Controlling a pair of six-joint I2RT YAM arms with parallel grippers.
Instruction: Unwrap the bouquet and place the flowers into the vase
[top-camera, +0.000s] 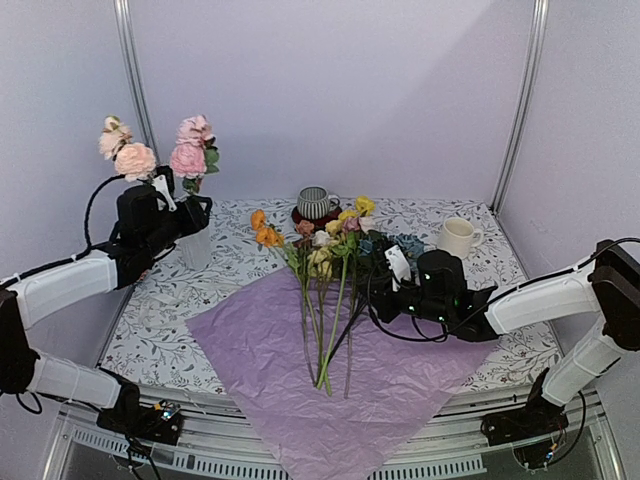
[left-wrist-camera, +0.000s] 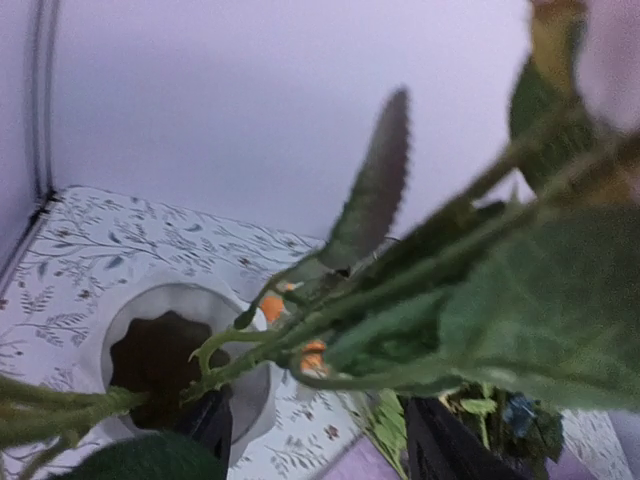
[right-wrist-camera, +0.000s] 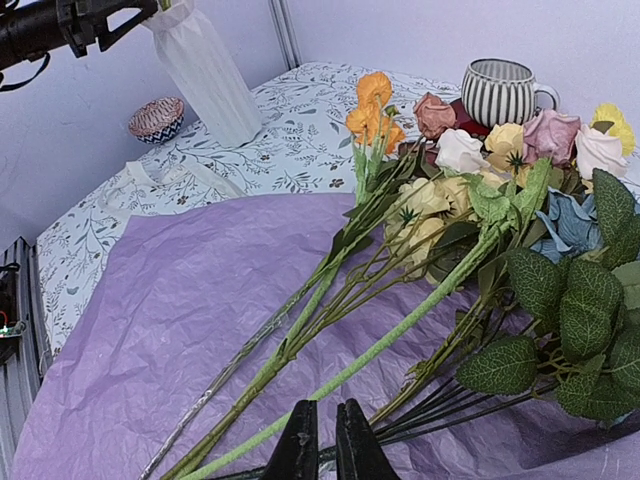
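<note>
Pink flowers and peach flowers stand above the white vase at the left. Close to the vase mouth is my left gripper. In the left wrist view, its fingers are apart, and green stems cross in front of them and over the vase opening. Where those stems end is hidden. My right gripper hovers at the lower stems of the lying bunch, its fingers slightly apart with nothing clearly held between them.
Purple paper lies under the bunch of mixed flowers. A striped cup stands behind it, and a white mug at the right. Beside the vase is a small patterned bowl. Left of the paper, the patterned tabletop is mostly free.
</note>
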